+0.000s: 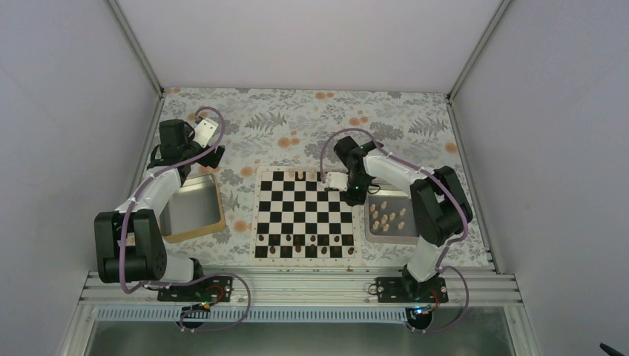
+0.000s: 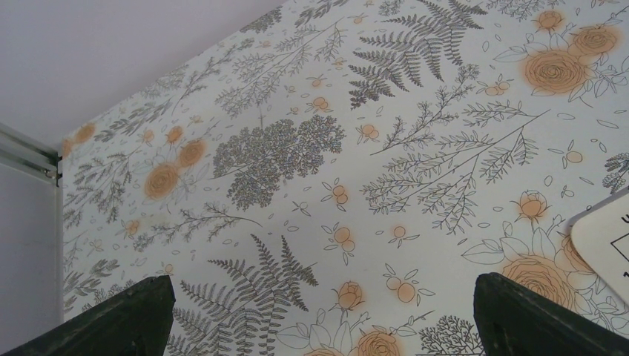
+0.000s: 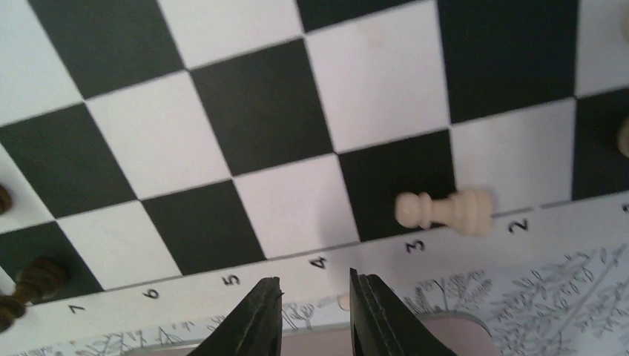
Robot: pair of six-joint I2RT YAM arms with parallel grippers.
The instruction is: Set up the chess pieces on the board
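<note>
In the right wrist view a white pawn [image 3: 445,211] lies on its side, its head on the dark square by the 3 and its base on the light square by the 2. My right gripper stands off to one side of it, over the board's edge near the 4. The fingers are parted and hold nothing. Far to the left, my left gripper is wide open and empty above bare cloth. The chessboard [image 1: 254,215] carries brown pieces [image 1: 299,249] along its near side and white pieces [image 1: 300,176] at its far side.
More white pieces [image 1: 384,219] lie in the metal tray [image 1: 392,239] right of the board. At the left, another tray [image 1: 189,210] looks empty. Patterned cloth is clear behind the board. The board's middle squares are free.
</note>
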